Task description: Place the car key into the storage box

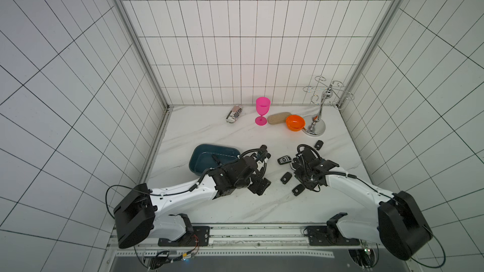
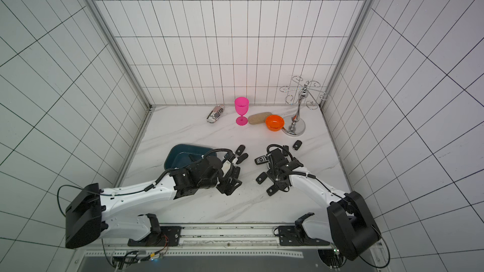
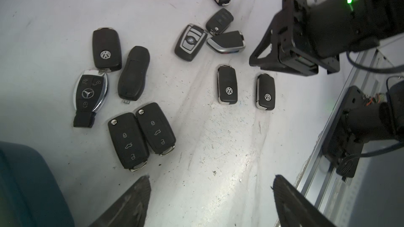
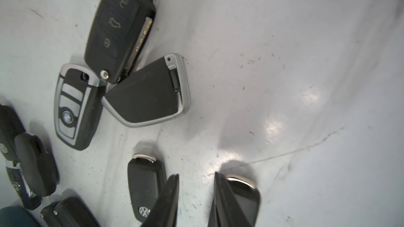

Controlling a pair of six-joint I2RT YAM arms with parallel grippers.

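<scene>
Several dark car keys lie on the marble table, including two Volkswagen keys (image 3: 227, 84) near the right arm. In the right wrist view my right gripper is just above and between these keys, its fingertips closer together, with table showing between them; whether it grips anything is unclear. My left gripper stands open, fingers wide apart over bare table beside two paired keys (image 3: 128, 140). The storage box (image 1: 204, 151) is a dark teal tub at the left, partly behind the left arm; its edge also shows in the left wrist view.
Along the back stand a can (image 1: 234, 114), a pink goblet (image 1: 262, 105), a tan object (image 1: 277, 118), an orange bowl (image 1: 295, 123) and a chrome stand (image 1: 315, 128). The table's front edge has a metal rail. The back left is clear.
</scene>
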